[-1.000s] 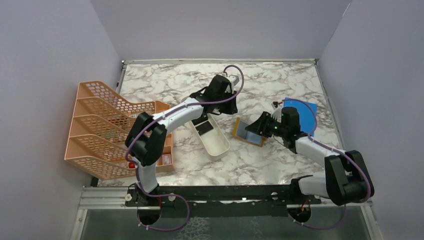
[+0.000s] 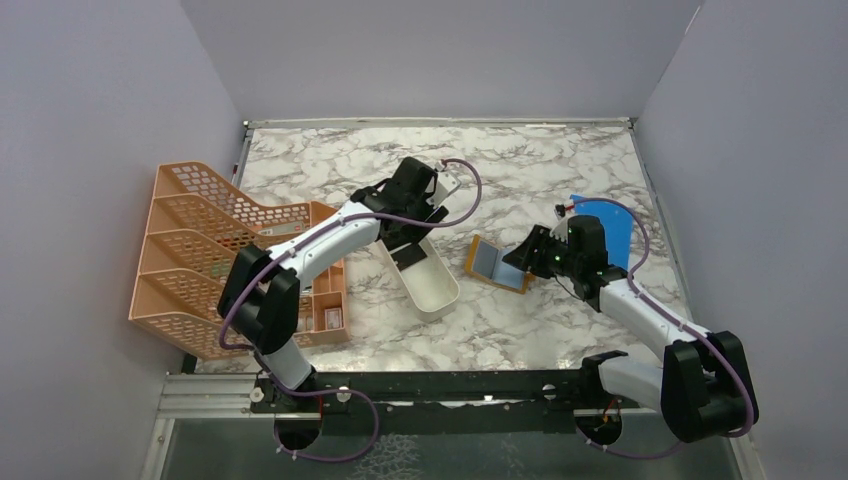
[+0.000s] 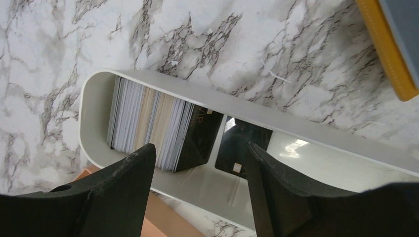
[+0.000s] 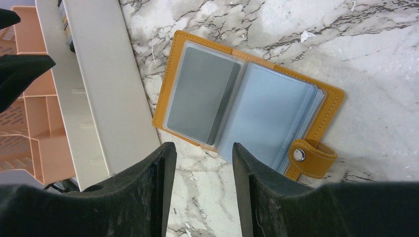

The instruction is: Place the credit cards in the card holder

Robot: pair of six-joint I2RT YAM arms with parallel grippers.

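In the left wrist view a white tray [image 3: 316, 162] holds a row of upright cards [image 3: 148, 118], with a black VIP card [image 3: 201, 131] leaning at the row's end. Beside it another black card [image 3: 243, 146] lies on the tray floor. My left gripper hovers over these cards, open and empty. The tan card holder [image 4: 247, 106] lies spread open on the table, clear sleeves up, its snap strap [image 4: 310, 158] at the lower right. Above its near edge is my right gripper, fingers apart with nothing between them.
A tiered orange organizer [image 2: 230, 270] stands left of the tray, close to it. A blue sheet [image 2: 612, 232] lies behind the right arm. Bare marble surrounds the card holder at the back and front.
My left gripper has moved left and down from near the card holder to over the tray's cards. The right arm has drawn slightly right. Tray and card holder have stayed put.
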